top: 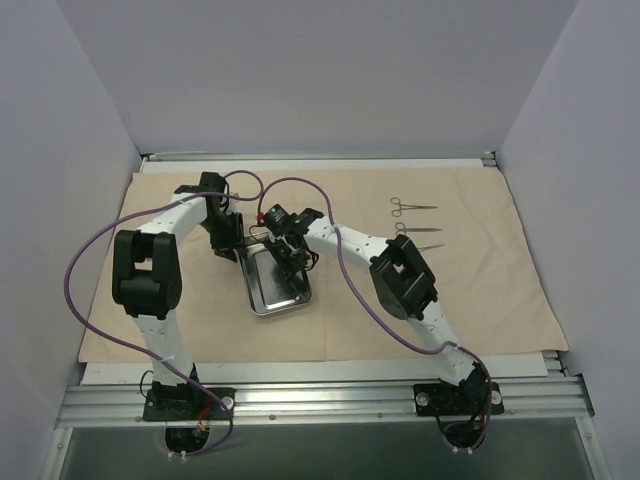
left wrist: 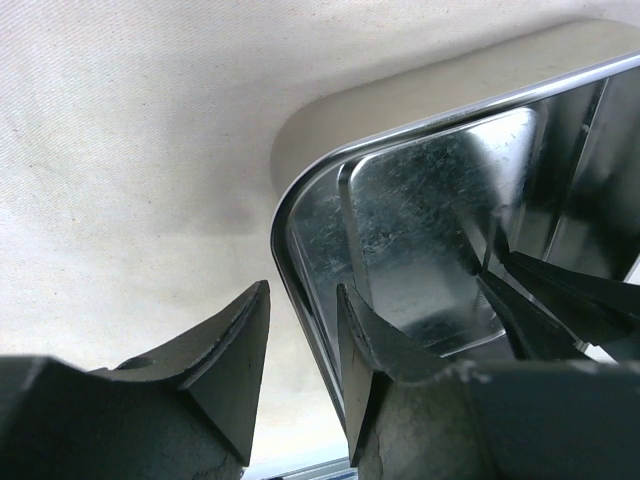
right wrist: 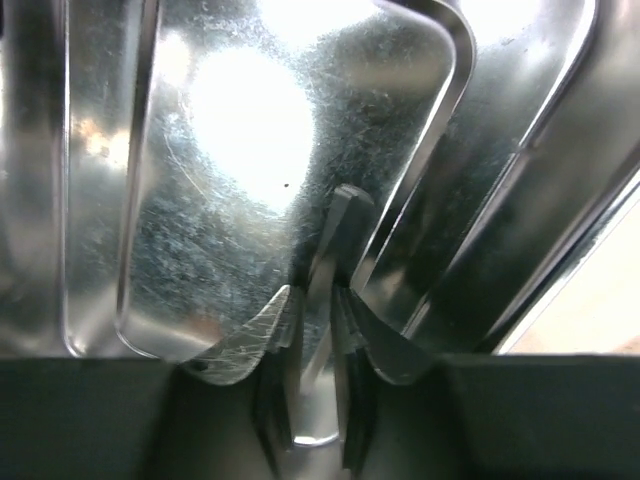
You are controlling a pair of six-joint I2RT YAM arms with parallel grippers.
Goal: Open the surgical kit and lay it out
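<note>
The steel kit tray (top: 265, 305) lies on the beige cloth, with the arms over its back half. My left gripper is at a rounded corner of the tray, fingers apart astride the rim. My right gripper is down inside the tray, its fingertips around a slim metal instrument (right wrist: 345, 220); whether it grips it I cannot tell. Two scissor-like instruments (top: 415, 206) and a thinner one (top: 432, 247) are laid out at the right.
The cloth (top: 500, 290) is clear at the far right and front. Grey walls bound the table at the back and sides. Purple cables loop over both arms.
</note>
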